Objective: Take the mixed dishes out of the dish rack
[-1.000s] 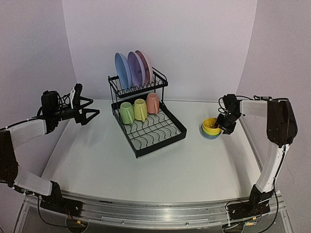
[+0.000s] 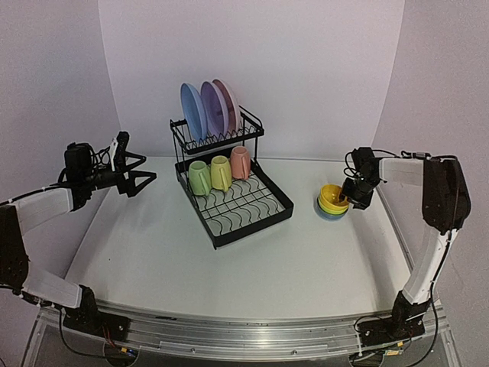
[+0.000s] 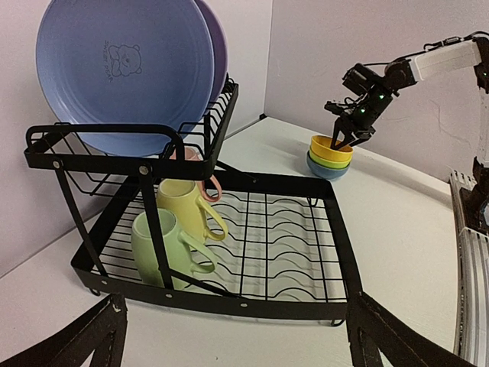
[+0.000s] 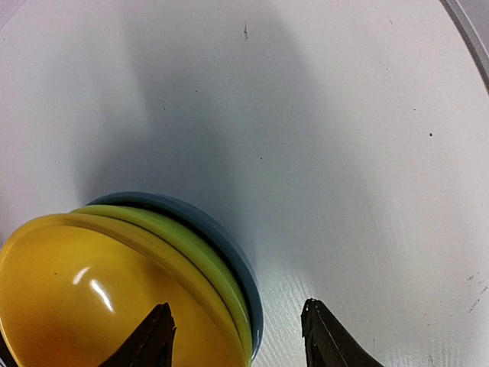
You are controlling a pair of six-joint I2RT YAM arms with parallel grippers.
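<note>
A black two-tier dish rack (image 2: pixel 275 206) holds blue (image 2: pixel 191 111), purple and pink plates upright above, with green (image 2: pixel 199 179), yellow (image 2: pixel 221 173) and pink (image 2: pixel 240 163) mugs below. Right of it, a yellow bowl (image 4: pixel 84 283) is stacked in green (image 4: pixel 199 252) and blue (image 4: pixel 195 210) bowls on the table. My right gripper is open at the stack, one finger inside the yellow bowl's rim, the other outside the stack. My left gripper (image 2: pixel 145 168) stands open above the table left of the rack, nothing between its fingers.
The white table (image 2: pixel 229 283) is clear in front of the rack and on both sides apart from the bowls. Walls close in the back and sides; a metal rail (image 2: pixel 244 327) runs along the front edge.
My right gripper and arm are now a little farther right at the bowl stack. The left arm and the dishes look unchanged.
</note>
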